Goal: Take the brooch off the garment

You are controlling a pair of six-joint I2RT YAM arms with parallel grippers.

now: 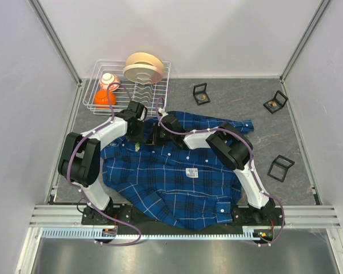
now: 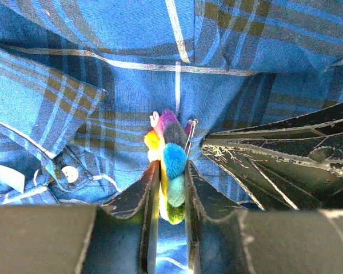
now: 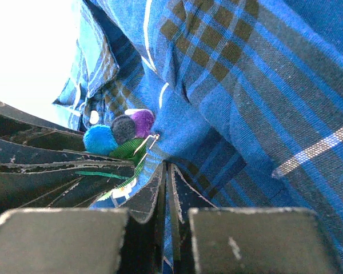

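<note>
The brooch (image 2: pixel 174 160), a row of colourful pom-poms on a metal pin, lies against the blue plaid garment (image 2: pixel 131 85). My left gripper has one finger on each side of its lower part; whether they press on it cannot be told. The brooch's open-looking metal pin end (image 2: pixel 191 128) shows at its upper right. In the right wrist view my right gripper is shut at a fold of the garment, right of the brooch (image 3: pixel 123 134), with cloth seemingly pinched at its tips. The left gripper's fingers (image 3: pixel 63 177) partly cover the brooch there.
A white dish rack (image 1: pixel 128 85) with plates and bowls stands at the back left, close behind the left gripper. Several small black open boxes (image 1: pixel 200 93) lie on the grey table at the right. Both grippers work very near each other.
</note>
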